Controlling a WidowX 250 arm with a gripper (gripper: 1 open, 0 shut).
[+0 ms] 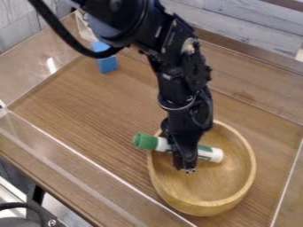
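My gripper (183, 158) reaches down into a round tan wooden bowl (207, 191) at the lower right of the table. It is shut on a white tube with a green cap (147, 141), which lies slanted across the bowl's left part, the cap at the rim. The fingers partly hide the tube's middle.
A blue object (104, 62) stands at the back left of the wooden table (83, 115). The middle and left of the table are otherwise clear. A white plank wall runs along the back, and a black cable shows at the lower left.
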